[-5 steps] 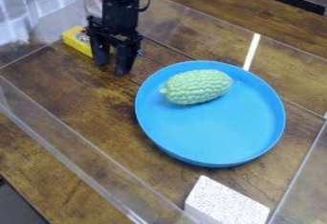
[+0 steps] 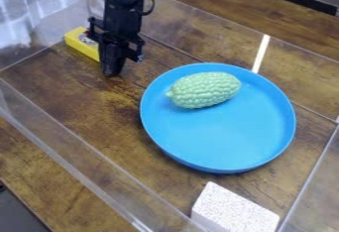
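My black gripper (image 2: 114, 55) is low over the wooden table at the upper left, right beside a yellow object (image 2: 82, 44) that it partly hides. Its fingers are close together, shut, with nothing visible between them. A light green corn-like object (image 2: 203, 90) lies on a blue plate (image 2: 217, 142) at the right of centre.
A white speckled block (image 2: 233, 211) sits at the bottom right. Clear plastic walls border the left and bottom right of the work area. The wooden table (image 2: 86, 107) is bare left of the plate and behind it.
Over the last second the gripper has shifted slightly left and down toward the yellow object, and its fingers have drawn closer together. The plate and the corn-like object have not moved.
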